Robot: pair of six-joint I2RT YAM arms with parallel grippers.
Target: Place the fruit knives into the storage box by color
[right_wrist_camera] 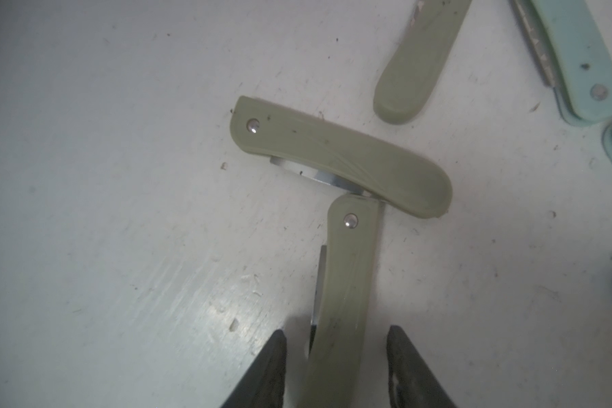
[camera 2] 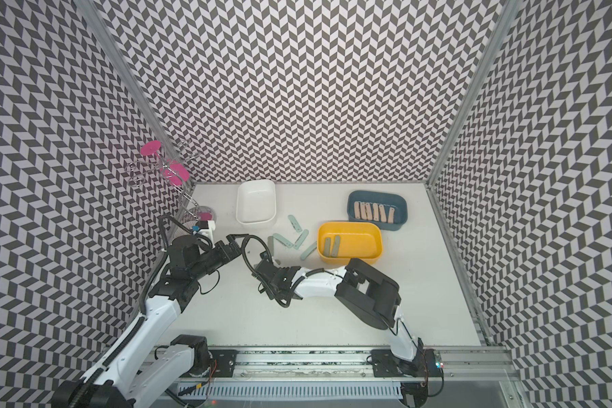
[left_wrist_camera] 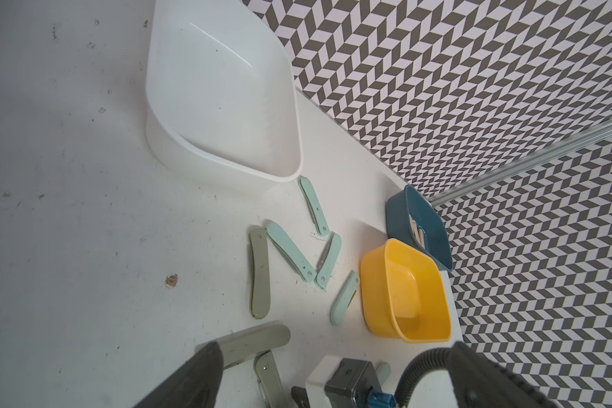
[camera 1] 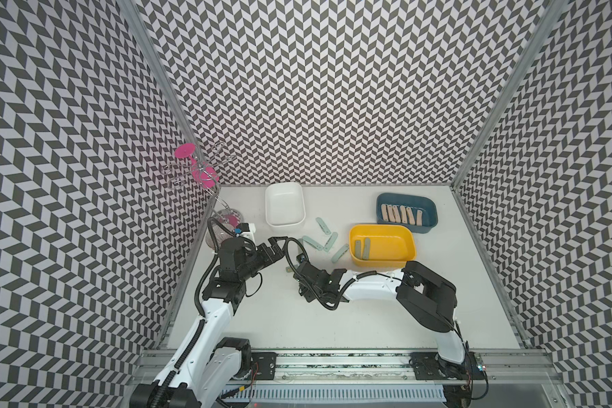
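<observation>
Olive-green fruit knives lie loose: one crosswise (right_wrist_camera: 340,153), another (right_wrist_camera: 343,292) between the fingers of my right gripper, which is part open around it; whether it touches is unclear. Mint knives (left_wrist_camera: 289,248) lie near the yellow box (camera 1: 382,244), which holds grey-green knives (camera 1: 366,248). The blue box (camera 1: 406,212) holds several pale pink knives (camera 1: 402,213). The white box (left_wrist_camera: 224,102) is empty. My left gripper (camera 1: 276,246) hangs open above the table at left, nothing between its fingers.
A metal rack with pink discs (camera 1: 204,173) stands at the far left. The front middle of the table is clear.
</observation>
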